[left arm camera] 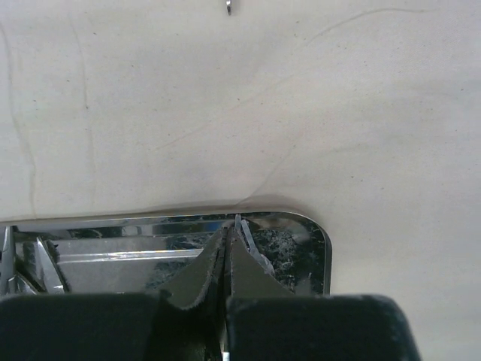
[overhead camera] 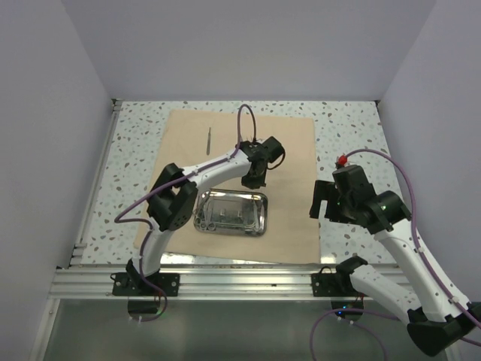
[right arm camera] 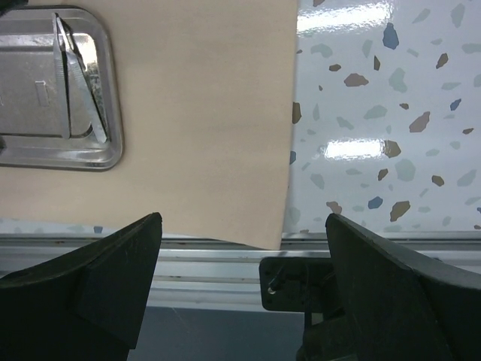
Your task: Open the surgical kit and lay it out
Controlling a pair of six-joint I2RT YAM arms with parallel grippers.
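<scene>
The metal tray (overhead camera: 265, 218) lies on the beige cloth. At its right end in the right wrist view are two slim metal handles, a left one (right arm camera: 60, 90) and a scalpel handle (right arm camera: 88, 94), nearly meeting at the top and spread at the bottom. My left gripper is shut with nothing between its fingertips; in the left wrist view a handle (left arm camera: 248, 235) shows just outside them, to the right. From above, this gripper (overhead camera: 259, 183) hovers by the tray's far right edge. My right gripper stands open and empty, off the cloth's right side.
A slim instrument (overhead camera: 209, 141) lies on the far left of the cloth. Other metal instruments (left arm camera: 46, 267) are at the tray's left in the left wrist view. The cloth (overhead camera: 293, 203) right of the tray is bare. My left arm crosses the cloth's middle.
</scene>
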